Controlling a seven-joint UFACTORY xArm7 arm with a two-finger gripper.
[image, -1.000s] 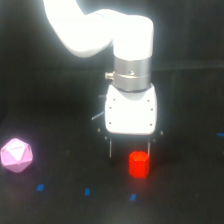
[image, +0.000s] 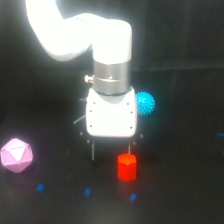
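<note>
My gripper (image: 111, 154) hangs over the dark surface, open, its two thin fingers wide apart. The right finger (image: 129, 149) ends at the upper part of a small red block (image: 127, 169); whether they touch, I cannot tell. No object shows in the gap near the left finger (image: 93, 150). A pink faceted ball (image: 16, 155) lies well to the left. Behind the white gripper body, at its right, a light-blue spiky ball (image: 145, 103) shows, its left edge near or partly behind the body.
Small flat blue marks (image: 87, 192) are spread along the front of the dark surface, with another blue mark (image: 220, 134) at the right edge. Much of the right side and the front is clear.
My arm and gripper have moved left. The red block sits slightly further left and looks turned, now in line with the right finger. The spiky ball, hidden before, has come into view.
</note>
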